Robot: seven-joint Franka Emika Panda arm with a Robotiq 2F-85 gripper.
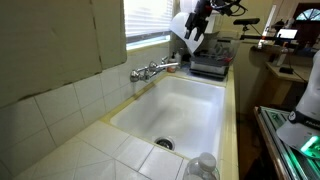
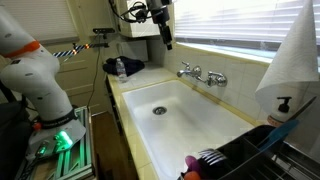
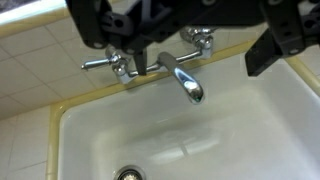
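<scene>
My gripper hangs in the air above the white sink (image 3: 225, 130), its dark fingers (image 3: 263, 52) spread wide with nothing between them. Below, the chrome faucet (image 3: 184, 80) shows in the gap in the wrist view, well beneath the fingertips and untouched. In exterior view 1 the gripper (image 1: 193, 36) is high up near the far end of the sink (image 1: 190, 110). Exterior view 2 has it near the top edge, in front of the window side. The sink basin looks empty, with its drain (image 2: 159, 110) uncovered.
A clear bottle (image 1: 204, 166) stands on the near counter. At the opposite end is a dark dish rack (image 1: 209, 66) with items (image 2: 211, 158) in it, close to a big white sheet-like thing (image 2: 292, 60) and a soap bottle (image 2: 283, 106). Wall-side faucet handles (image 2: 216, 79) stick out.
</scene>
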